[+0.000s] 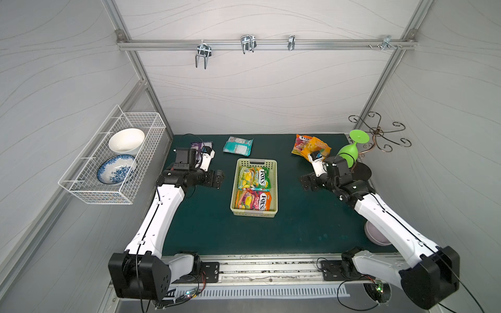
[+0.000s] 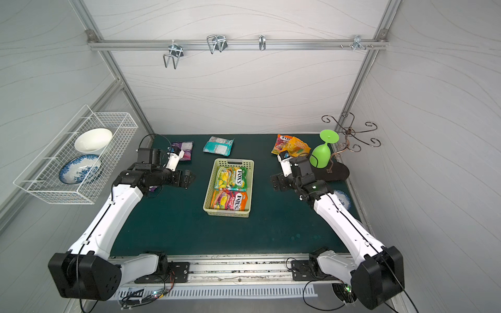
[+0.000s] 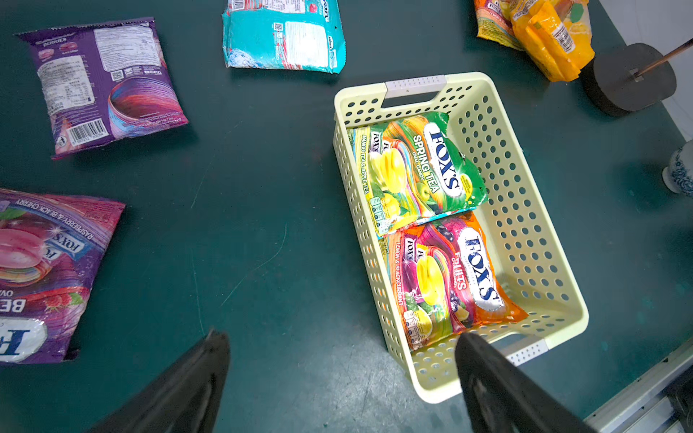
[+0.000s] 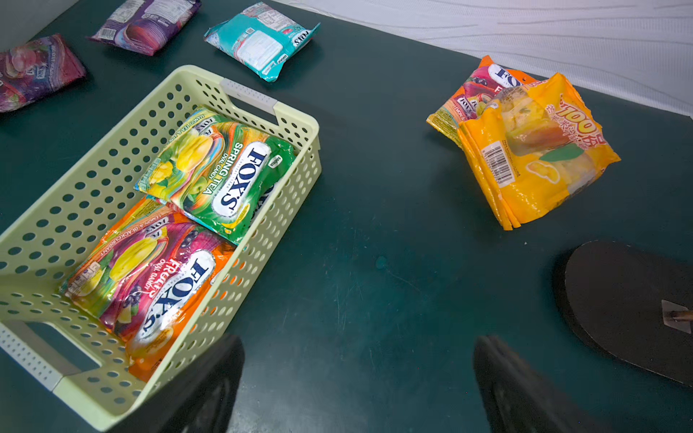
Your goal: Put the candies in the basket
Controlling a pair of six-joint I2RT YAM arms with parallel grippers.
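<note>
The pale green basket [image 1: 233, 194] stands mid-table. In it lie a green Spring Tea candy bag [image 4: 216, 169] and an orange-purple Fruits candy bag [image 4: 162, 281]. Outside it, a purple bag [image 3: 115, 83], a berry bag [image 3: 47, 267] and a teal bag [image 3: 285, 34] lie to the left and behind. An orange bag [image 4: 480, 90], partly covered by a yellow bag [image 4: 541, 144], lies at the back right. My left gripper is open and empty, above the table left of the basket. Open and empty too, my right gripper hovers right of the basket.
A dark stand base [image 4: 620, 310] with a metal rod and a green goblet [image 1: 348, 152] occupy the right side. On the left wall hangs a wire rack [image 1: 99, 195] with two bowls. Table between basket and yellow bag is bare.
</note>
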